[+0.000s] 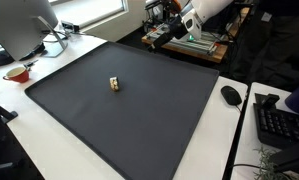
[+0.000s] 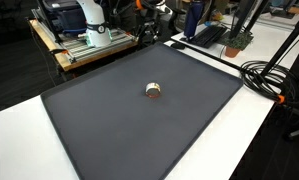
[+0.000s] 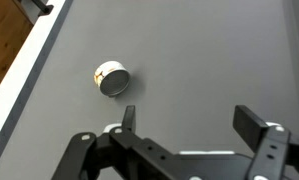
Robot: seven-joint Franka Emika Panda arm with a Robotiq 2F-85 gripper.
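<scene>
A small short cylinder [image 3: 112,79], pale on its side with a dark round end, lies at the upper left in the wrist view. It rests on the dark grey mat [image 2: 99,115]; exterior view 1 has the same cylinder [image 1: 114,84] left of the mat's middle. My gripper is open, its two black fingers wide apart at the bottom of the wrist view. Only bare mat shows between them. The cylinder is clear of the fingers, ahead and to their left.
A red cup [image 1: 18,74] stands beyond the mat's left side. A computer mouse [image 1: 230,96] and a keyboard [image 1: 279,125] are at the right. Coiled black cable [image 2: 267,78] lies on the white table. Most of the mat is bare.
</scene>
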